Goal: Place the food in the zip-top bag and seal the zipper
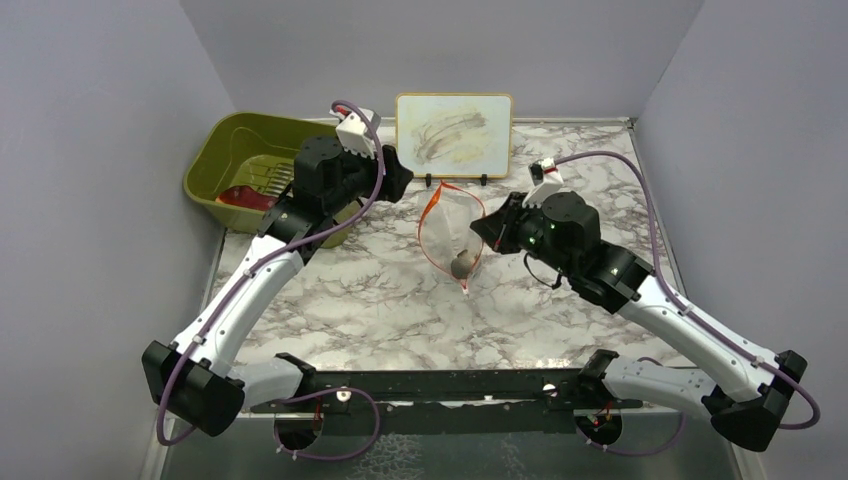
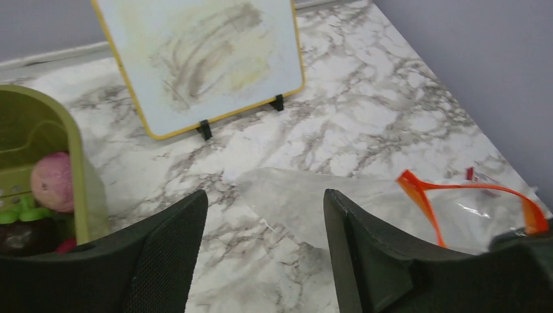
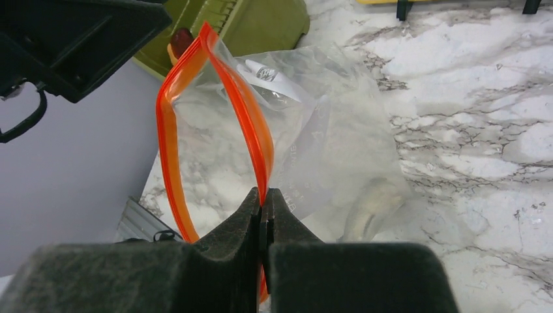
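The clear zip top bag [image 1: 450,228] has an orange zipper rim that gapes open; my right gripper [image 1: 478,232] is shut on one edge of that rim. In the right wrist view the orange strip [image 3: 251,124] of the bag runs down between the closed fingertips. A pale brownish food item [image 1: 464,263] shows through the film near the bag's lower end. My left gripper has its fingers apart with nothing held between them. It stands to the left of the bag, and the bag's film [image 2: 287,195] lies beyond its fingers.
A green bin [image 1: 215,165] at the back left holds a red item [image 1: 246,198], a pink round item [image 2: 53,181] and other food. Behind the bag stands a whiteboard [image 1: 454,135] on small black feet. The front of the marble table [image 1: 400,330] is clear.
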